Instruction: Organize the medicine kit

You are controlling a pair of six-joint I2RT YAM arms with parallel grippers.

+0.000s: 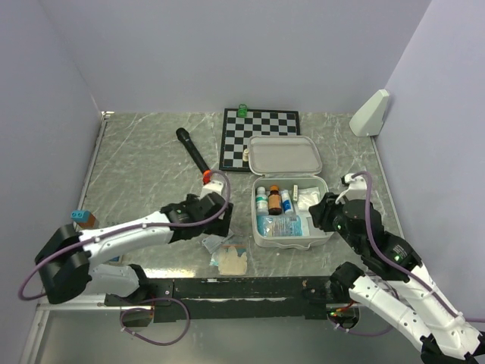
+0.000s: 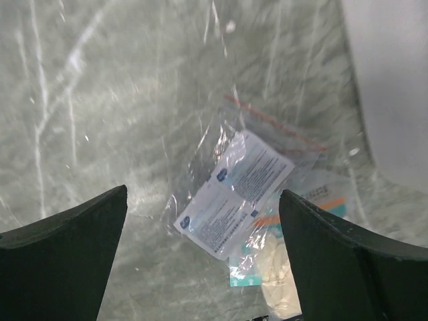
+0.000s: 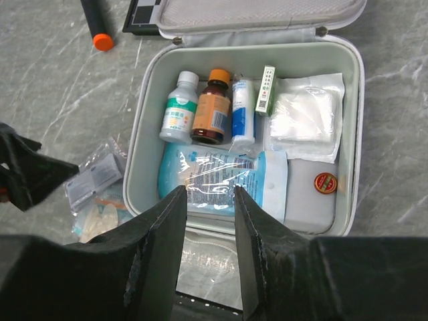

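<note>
The open medicine kit (image 1: 261,235) holds two bottles (image 3: 177,110), a white-blue tube (image 3: 243,114), a small box (image 3: 265,89), a white packet (image 3: 301,120), a blue pack (image 3: 221,180) and a red tin (image 3: 326,182). My left gripper is open above two bagged packets on the table: a labelled white one (image 2: 234,190) and one with beige contents (image 2: 277,274), left of the kit. My right gripper stands open over the kit's front right, nothing seen between its fingers.
A microphone (image 1: 193,152) and a checkerboard (image 1: 231,144) lie behind. A blue-topped block (image 1: 82,218) is at the left edge, a white device (image 1: 370,112) at back right. The back left table is clear.
</note>
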